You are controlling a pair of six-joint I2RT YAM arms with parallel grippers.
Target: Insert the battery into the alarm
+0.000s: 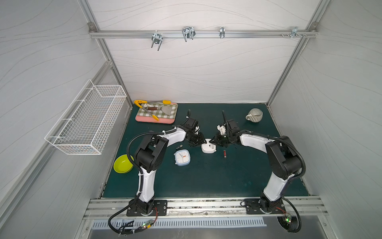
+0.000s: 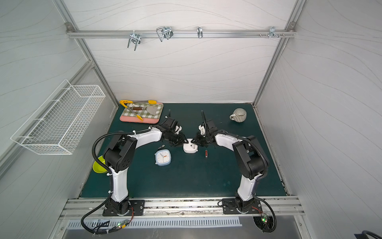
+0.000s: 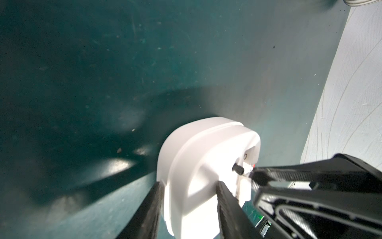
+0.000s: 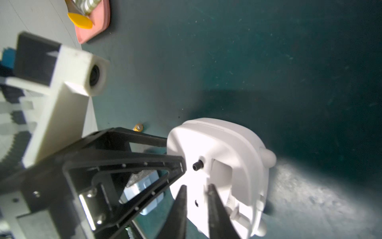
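Observation:
The white alarm [image 1: 208,148] stands between my two grippers, its back with black knobs and a recess turned to the right wrist view. My left gripper is shut on its white rim. Over the alarm's back, the right gripper is part open, its fingertips a little apart with nothing visible between them. A red battery [image 1: 224,153] lies on the table to the right of the alarm. A dark battery [image 1: 179,147] lies to the left, its coppery end showing in the right wrist view. The lower part of the alarm's back is partly hidden by the right fingers.
A pale blue clock [image 1: 182,157] lies front left of the alarm. Farther off are a lime bowl [image 1: 123,164], a pink tray [image 1: 155,118] with tongs and a striped mug [image 1: 254,115]. The front middle and right of the table are clear.

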